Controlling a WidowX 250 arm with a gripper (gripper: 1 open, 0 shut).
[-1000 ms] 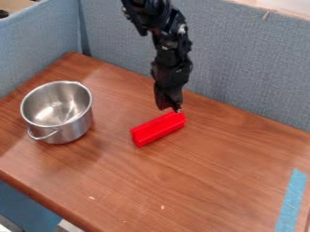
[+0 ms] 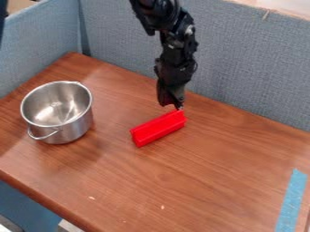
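A red, elongated block (image 2: 158,128) lies diagonally on the wooden table near its middle. My black gripper (image 2: 171,100) points down just above and behind the block's right end; whether its fingers are open or shut is too small to tell. A steel pot (image 2: 57,111) with side handles stands on the left, apart from the block.
Grey-blue padded walls (image 2: 248,63) bound the table at the back and left. A light blue strip (image 2: 291,201) lies at the right front. The wooden surface (image 2: 182,186) in front of the block is clear.
The arm and gripper have shifted slightly to the right. The block and pot have not moved.
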